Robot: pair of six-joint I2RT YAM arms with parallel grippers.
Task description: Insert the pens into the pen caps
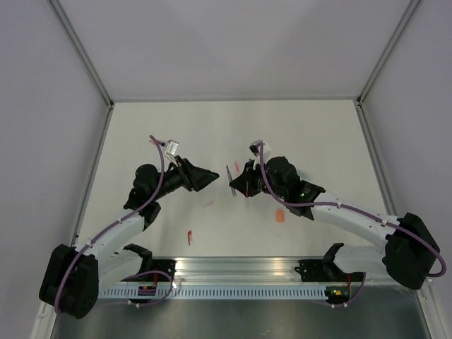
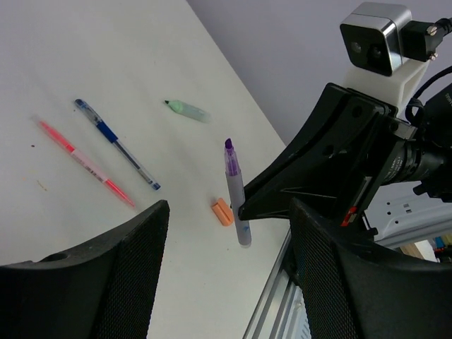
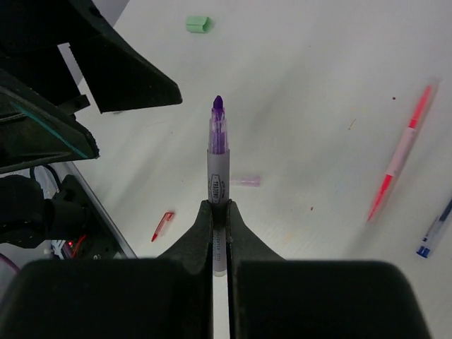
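My right gripper (image 1: 234, 185) is shut on a purple-tipped pen (image 3: 218, 176), held upright near the table's middle. My left gripper faces it, fingers apart with nothing between them. On the table lie a red pen (image 2: 85, 161), a blue pen (image 2: 116, 141) and a green pen (image 2: 189, 111). Loose caps lie about: a pale purple cap (image 3: 246, 181), a red cap (image 3: 162, 226), an orange cap (image 2: 222, 210) and a green cap (image 3: 198, 24).
The table's front rail (image 1: 226, 265) runs below both arms. Bare table (image 1: 233, 123) spans the back. The two grippers are close to each other in the centre.
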